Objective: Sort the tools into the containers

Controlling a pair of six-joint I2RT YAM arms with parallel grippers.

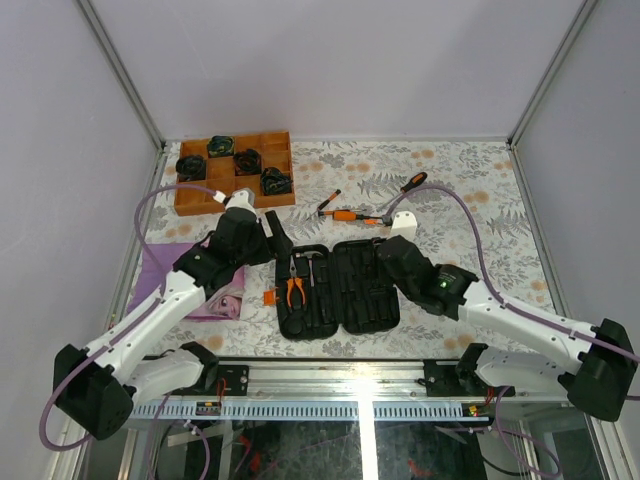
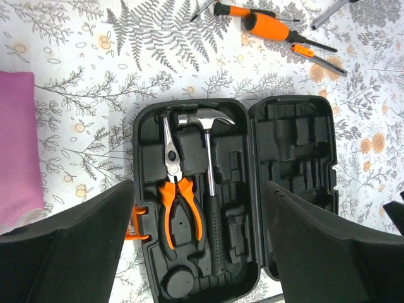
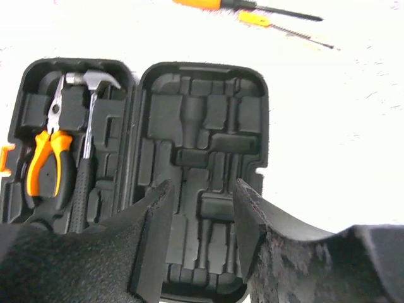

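Observation:
An open black toolbox (image 1: 365, 305) lies at the table's front middle, orange-handled pliers (image 2: 197, 214) and a hammer (image 2: 214, 233) in its left half, empty moulded slots in its right. Loose tools lie behind it: an orange screwdriver (image 2: 265, 26), a small orange-handled knife (image 2: 303, 50) and a longer screwdriver (image 1: 414, 181). My left gripper is above the box's left side, fingers apart, nothing between them. My right gripper hangs over the right half, fingers apart and empty.
A wooden compartment tray (image 1: 236, 184) with dark coiled bundles stands at the back left. A pink cloth (image 2: 16, 139) lies left of the toolbox. The table's right and back middle have free room.

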